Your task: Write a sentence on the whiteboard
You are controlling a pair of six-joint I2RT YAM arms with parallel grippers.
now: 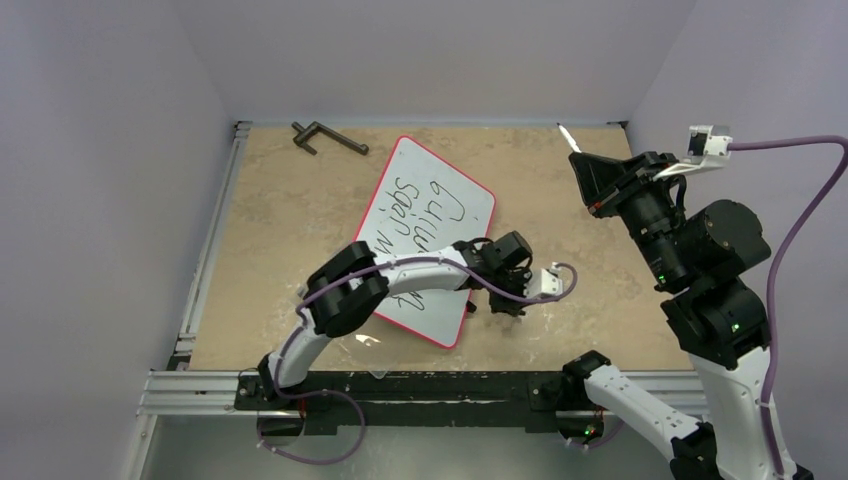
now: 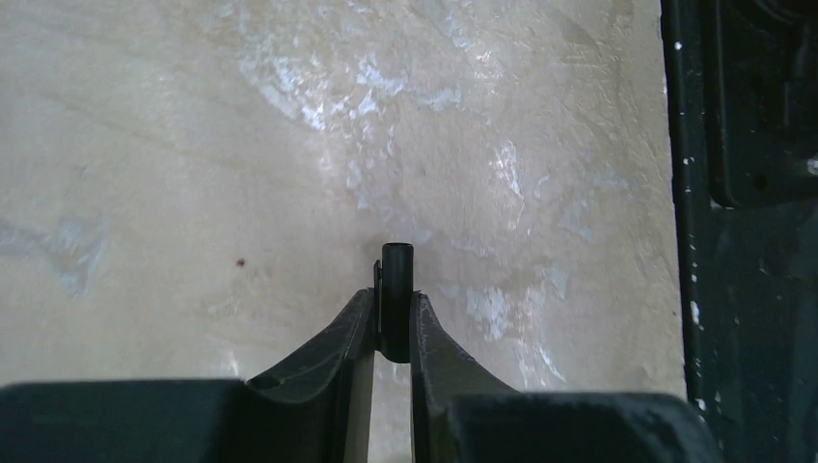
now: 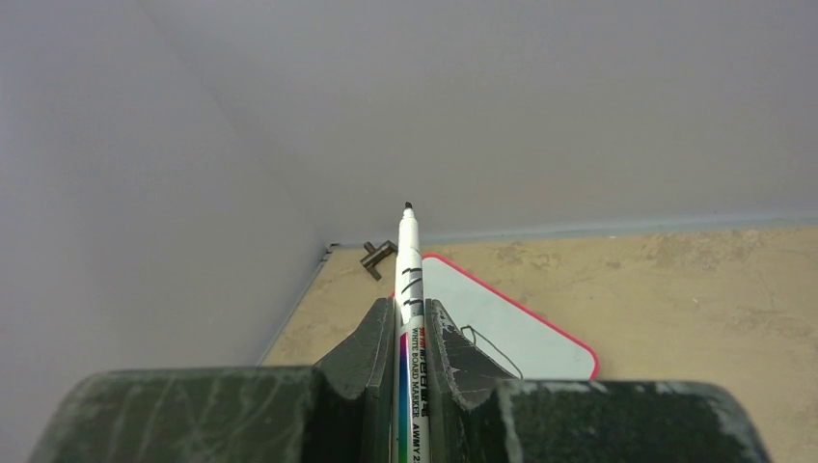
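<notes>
The whiteboard (image 1: 425,205), red-rimmed and slanted on the table, bears black handwriting partly covered by my left arm. Off to the right and raised, my right gripper (image 1: 581,156) is shut on a white marker (image 3: 410,265), whose dark bare tip points up and away. Just beyond the board's lower right edge, my left gripper (image 1: 510,313) hangs with its fingertips hidden from above. In the left wrist view, a small black cap (image 2: 396,289) stands between its fingers, which lie close against both sides.
A dark angled bracket (image 1: 330,137) lies at the back left of the table. A small black piece (image 1: 471,306) sits at the board's right edge. Tan tabletop (image 1: 570,260) is free right of the board. The dark front rail (image 1: 450,385) runs along the near side.
</notes>
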